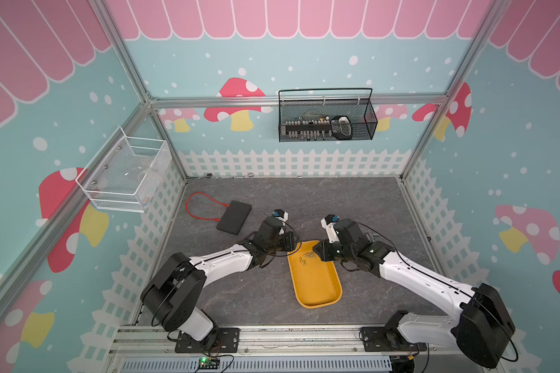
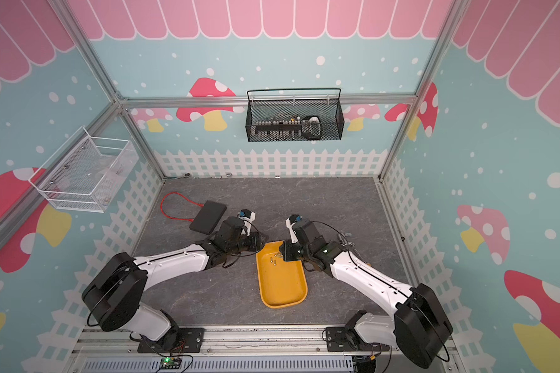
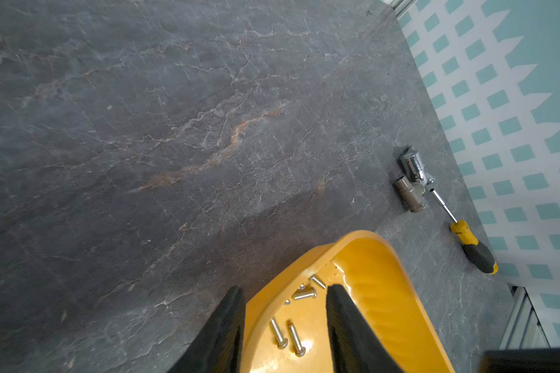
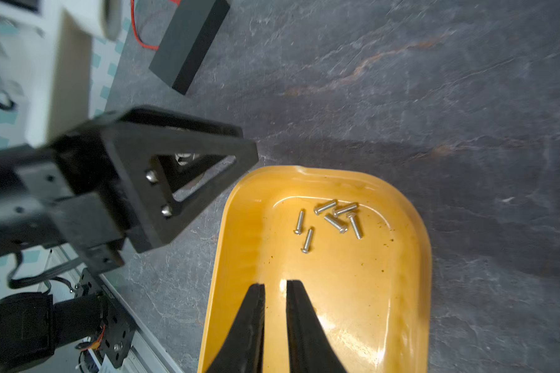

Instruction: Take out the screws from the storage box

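Observation:
The storage box is a shallow yellow-orange tray [image 1: 317, 298] lying on the table between my arms. Several small silver screws [image 4: 334, 222] lie loose on its floor at the back end, in two loose groups. In the left wrist view my left gripper is part open, and the box's left rim appears between its fingers; whether they touch it, I cannot tell. Over the inside of the box, my right gripper is shut, with nothing seen between its fingertips. It covers the back right corner of the box in both top views.
A black case [image 1: 234, 217] with a red cord lies at the back left. To the right of the box are metal sockets [image 3: 410, 194] and a yellow-black screwdriver [image 3: 473, 245]. Black [image 1: 327, 121] and white [image 1: 127, 174] wire baskets hang on the walls. The table behind is clear.

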